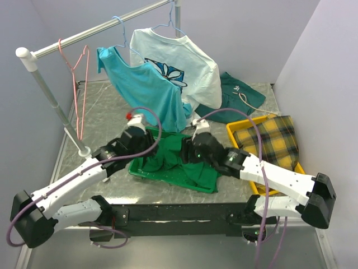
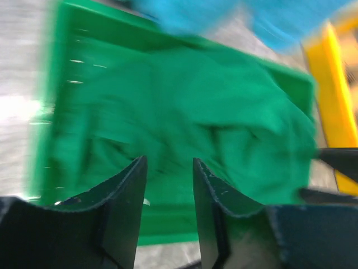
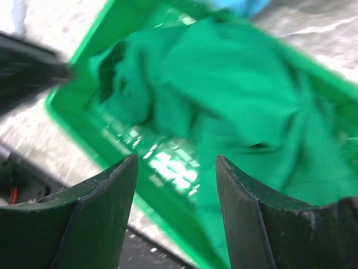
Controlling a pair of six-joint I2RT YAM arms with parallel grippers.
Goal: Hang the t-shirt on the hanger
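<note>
A rumpled green t-shirt (image 1: 170,155) lies in the green tray (image 1: 162,180), spread towards its right side. Over the tray's left part hovers my left gripper (image 1: 146,152), its fingers (image 2: 122,202) apart with nothing between them in the left wrist view. My right gripper (image 1: 185,151) is above the middle of the shirt, open and empty; the shirt (image 3: 224,84) and bare tray floor show beyond its fingers (image 3: 114,196) in the right wrist view. An empty pink hanger (image 1: 73,70) hangs at the rail's left end.
On the rail (image 1: 106,26) also hang a turquoise shirt (image 1: 140,84) and a white shirt (image 1: 196,61), just behind the tray. A yellow tray (image 1: 230,130) with plaid cloth (image 1: 274,143) stands right; dark green shorts (image 1: 235,101) lie at the back.
</note>
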